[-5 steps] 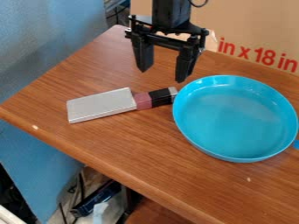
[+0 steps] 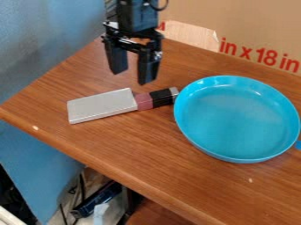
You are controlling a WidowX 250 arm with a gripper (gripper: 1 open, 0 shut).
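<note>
My black gripper (image 2: 132, 61) hangs over the back of the wooden table, open, with a gap between its two fingers and nothing in it. Below it lies a flat cleaver-like tool with a silver blade (image 2: 101, 105) and a dark red and black handle (image 2: 154, 99). To the right of the tool sits a blue round pan (image 2: 235, 121), empty, its handle mostly cut off at the right edge.
A cardboard box (image 2: 245, 35) stands behind the table. The table (image 2: 153, 167) is bare at the front and back left. Its left edge drops toward a blue surface and clutter below.
My gripper has moved left, to above the tool, and its fingers appear closer together or turned. The tool and pan have not moved.
</note>
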